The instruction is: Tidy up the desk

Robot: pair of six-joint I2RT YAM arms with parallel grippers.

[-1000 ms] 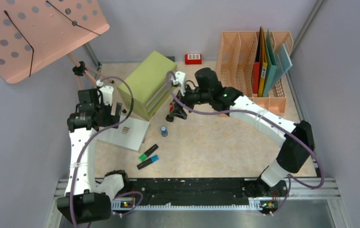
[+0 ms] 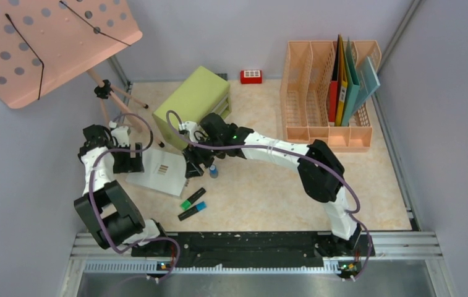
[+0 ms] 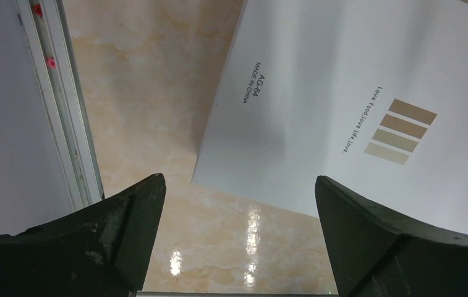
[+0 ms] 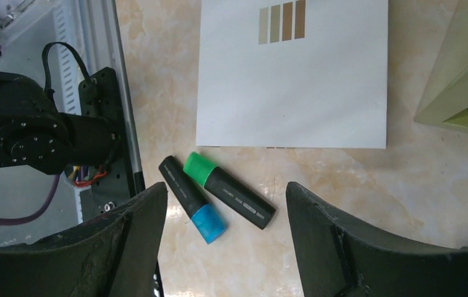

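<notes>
A white book or pad (image 2: 163, 173) lies flat on the desk's left side; its printed back fills much of the left wrist view (image 3: 268, 130). My left gripper (image 2: 133, 162) hangs over its left end, open and empty. My right gripper (image 2: 195, 164) is over the right end, fingers apart, nothing between them. Below lie a green-capped marker (image 4: 237, 198) and a blue-capped marker (image 4: 182, 185). A small blue-topped bottle (image 2: 214, 173) stands beside my right gripper.
A green drawer box (image 2: 189, 99) sits behind. A peach organizer (image 2: 299, 93) with several folders is at back right, a red object (image 2: 251, 80) at the back, a pink stand (image 2: 64, 55) at upper left. The right front desk is clear.
Both arms have moved left and down toward the front, my right gripper now over the book's right end, my left over its left end. Book and markers are unchanged.
</notes>
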